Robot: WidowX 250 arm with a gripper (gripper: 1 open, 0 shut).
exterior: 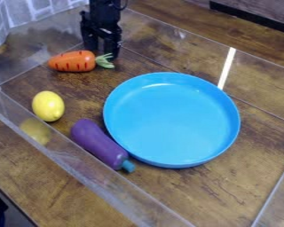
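At the top left my dark gripper [102, 35] hangs over the wooden surface, just behind an orange toy carrot [74, 61] with green leaves; its fingers look apart, with nothing seen between them. A yellow lemon [47, 105] lies lower left. A purple toy eggplant [97, 142] lies below it to the right, beside a large blue plate [170, 120] in the middle right.
A clear wall [103, 198] runs diagonally along the lower left. The wooden surface [233, 49] is bare at the upper right, apart from a white strip, and below the plate.
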